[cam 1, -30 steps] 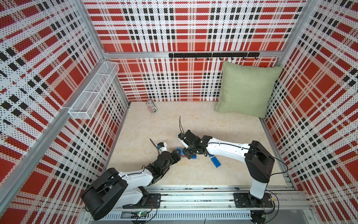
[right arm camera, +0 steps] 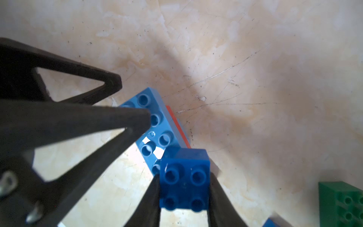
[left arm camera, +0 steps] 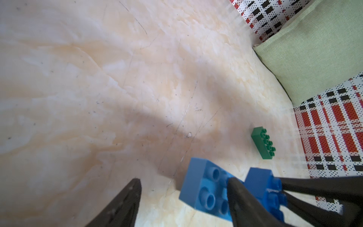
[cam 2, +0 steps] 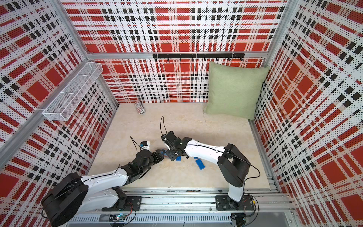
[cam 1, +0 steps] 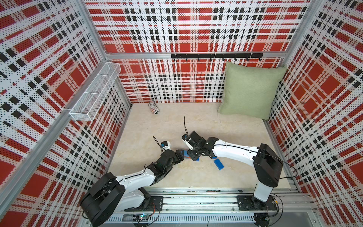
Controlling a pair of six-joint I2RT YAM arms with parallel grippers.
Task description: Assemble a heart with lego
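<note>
A blue studded piece (right arm camera: 165, 130) with a strip of red brick (right arm camera: 177, 126) along its side is seen low over the table. My left gripper has its fingers (left arm camera: 126, 204) spread apart, with one finger crossing in front of the blue piece. From the right wrist, the two left fingers (right arm camera: 124, 117) reach in around this piece's upper left end. My right gripper is shut on a small blue brick (right arm camera: 184, 179), which overlaps the lower end of the longer piece; whether they are joined cannot be told.
A green brick (right arm camera: 342, 202) lies to the right. A loose blue brick (cam 1: 219, 163) rests right of the grippers. Farther back are a can (cam 1: 153, 107) and a green cushion (cam 1: 252, 90). The table's rear and left areas are clear except for the can and the cushion.
Both arms have shifted slightly to the right and a little back from the front edge. The loose blue brick has stayed put.
</note>
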